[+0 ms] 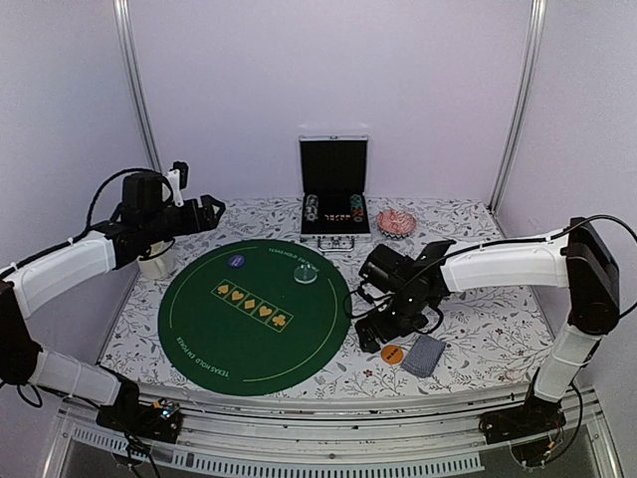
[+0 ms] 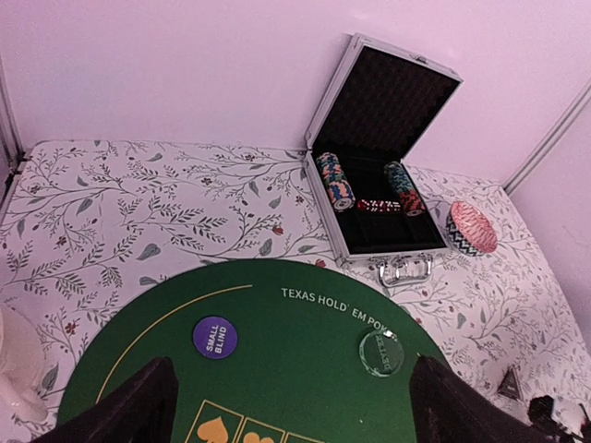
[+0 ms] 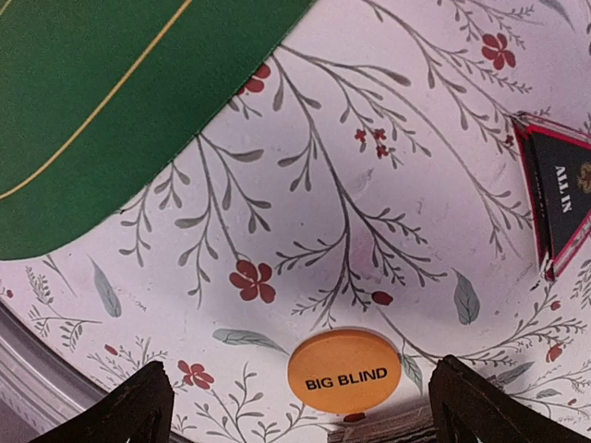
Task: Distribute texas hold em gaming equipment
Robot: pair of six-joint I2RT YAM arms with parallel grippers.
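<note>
The orange BIG BLIND disc [image 3: 344, 371] lies on the flowered table, in front of and between the open fingers of my right gripper. In the top view that gripper hangs low just behind the disc. A black triangular ALL IN marker [image 3: 560, 198] rests farther right. On the green poker mat [image 2: 277, 286] lie the purple SMALL BLIND disc [image 2: 215, 338] and a clear dealer disc [image 2: 381, 353]. My left gripper [image 1: 214, 211] is raised over the mat's back left, open and empty. A patterned card deck [image 1: 425, 356] sits beside the orange disc.
An open chip case [image 1: 312, 235] with chip stacks and dice stands at the back. To its right is a red patterned round item [image 1: 396, 222]. A white object [image 1: 156, 262] stands at the mat's left edge.
</note>
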